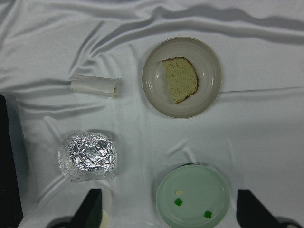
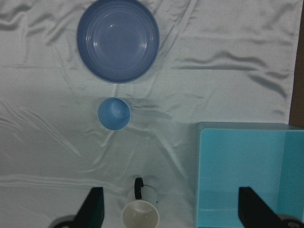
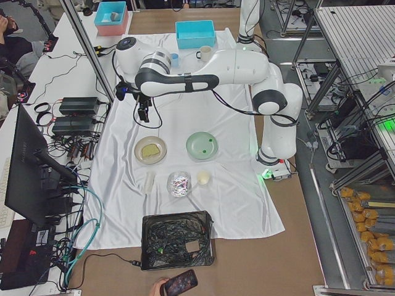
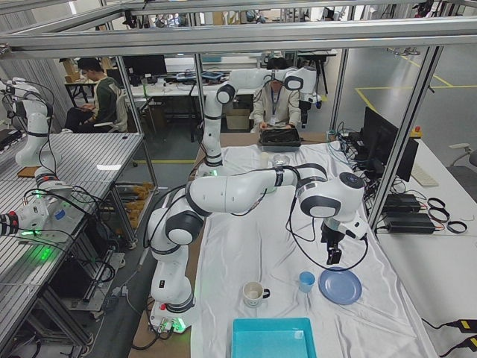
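A beige plate [image 1: 156, 90] holds a bread slice [image 1: 180, 79]; near it lie a pale rolled packet [image 1: 95, 86], a foil-filled clear container [image 1: 87, 156] and a green plate [image 1: 190, 190] with small pieces. My left gripper hangs over them, fingers wide open and empty. My right gripper is open, empty, above a blue plate [image 2: 118, 41], blue cup [image 2: 113, 114], mug [image 2: 140, 213] and turquoise bin [image 2: 237, 166].
A black-lined tray [image 3: 178, 219] sits at the front edge, where a hand holds a phone [image 3: 179, 282]. The cloth between the plates and far objects is mostly clear.
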